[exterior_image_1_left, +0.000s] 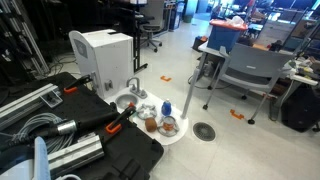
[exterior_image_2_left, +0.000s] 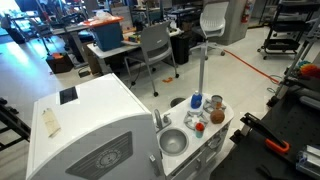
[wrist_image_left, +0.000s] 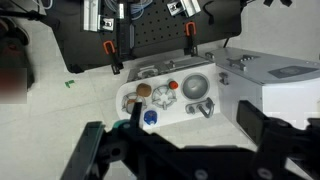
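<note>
A white toy kitchen counter (wrist_image_left: 185, 117) carries a round grey sink (wrist_image_left: 195, 86) with a faucet (exterior_image_1_left: 135, 86). A blue item (exterior_image_2_left: 197, 100), a brown round item (exterior_image_2_left: 246, 117) and a small red item (exterior_image_2_left: 200, 127) sit on the counter. Silver star-shaped stove burner grates (wrist_image_left: 162, 97) lie among them, with a small silver can. In the wrist view my gripper looks open, its dark fingers standing well apart along the bottom. Nothing shows between them, and the counter lies beyond. Neither exterior view shows the gripper clearly.
The white cabinet (exterior_image_1_left: 103, 62) rises at one end of the counter. A black table (exterior_image_1_left: 130, 155) borders it, with orange-handled clamps (exterior_image_1_left: 120, 122) and cables (exterior_image_1_left: 42, 125). A grey chair (exterior_image_1_left: 250, 72) stands on the floor behind; open floor lies beside the counter.
</note>
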